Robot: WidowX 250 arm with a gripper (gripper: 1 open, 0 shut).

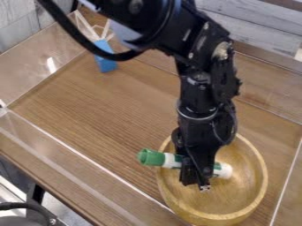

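Note:
My black gripper [199, 169] reaches down into a round tan bowl [218, 199] at the lower right, shut on a white tube with a green cap [153, 157]. The tube lies crosswise between the fingers, tilted, its green end sticking out past the bowl's left rim and its white end inside the bowl. The fingertips are partly hard to make out against the tube.
A blue object [105, 62] stands at the back left near some pale sticks. The wooden tabletop [94, 110] left of the bowl is clear. A raised clear edge runs along the left and front.

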